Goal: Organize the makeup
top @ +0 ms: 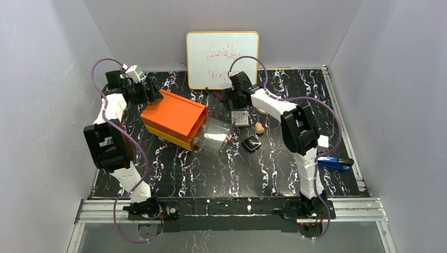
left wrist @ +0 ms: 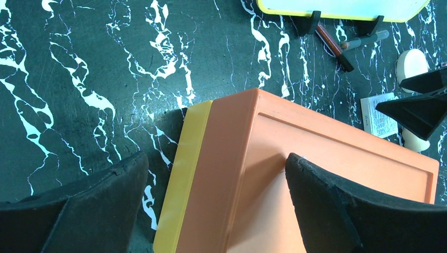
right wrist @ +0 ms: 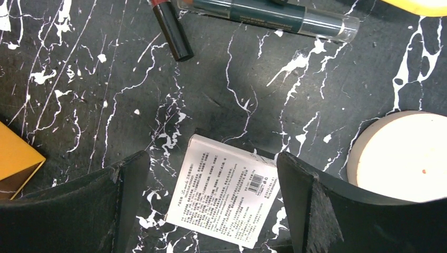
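Note:
An orange box (top: 174, 116) with a yellow side stands left of centre, a clear drawer (top: 213, 134) sticking out of its right end. My left gripper is open at the box's back left corner, one finger over its top, gripping nothing. My right gripper hangs open above a small white square box (right wrist: 224, 190), with nothing held between its fingers. A dark pencil (right wrist: 173, 29), a clear-capped tube (right wrist: 274, 18) and a round beige item (right wrist: 403, 155) lie around it. Nearer the front are a beige sponge (top: 259, 128) and a black square compact (top: 252, 142).
A whiteboard (top: 223, 60) leans against the back wall. A blue stapler-like object (top: 334, 163) and a white piece (top: 323, 143) lie at the right edge. The front middle of the table is bare.

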